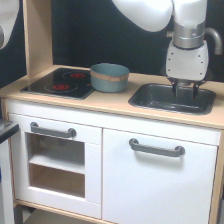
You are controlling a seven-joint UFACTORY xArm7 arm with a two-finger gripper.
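A white robot arm reaches down from the top right, its gripper (pixel 185 86) hanging over the dark sink (pixel 149 96) with fingertips low at the basin. Whether the fingers are open or shut is hard to tell. A grey-blue pot (pixel 109 78) with a tan band sits on the wooden counter beside the black two-ring stovetop (pixel 57 83), left of the gripper and apart from it.
A toy kitchen fills the view: a white right cupboard door (pixel 159 192) with a dark handle, and a left oven compartment (pixel 57 178) with shelves. Counter (pixel 122 105) with the pot on it lies between stove and sink.
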